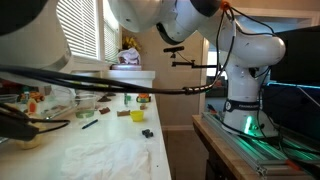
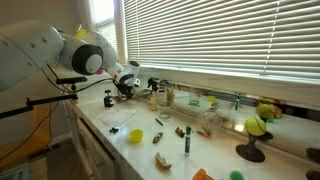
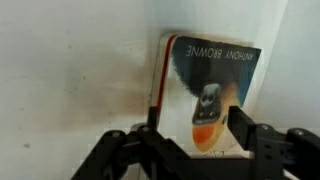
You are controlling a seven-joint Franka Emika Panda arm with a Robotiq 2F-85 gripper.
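A small book [image 3: 208, 85] with a dark cover, the name Anthony Browne and an ape-like figure shows in the wrist view. At its lower part stands my gripper, one finger at the spine side and the other at the opposite edge. The fingers are apart by about the book's width and appear closed on it. The lower end of the book is partly hidden by the gripper. In exterior view 2 the white arm [image 2: 88, 52] reaches over the far left end of the counter; the fingers are too small there to make out.
On the white counter lie a white cloth [image 1: 105, 163], a yellow cup [image 1: 137, 116] and a small black item [image 1: 147, 133]. A clear container [image 1: 85, 106] stands farther back. Several small objects, including a green marker [image 2: 187, 138], are spread toward the near right. Blinds line the back.
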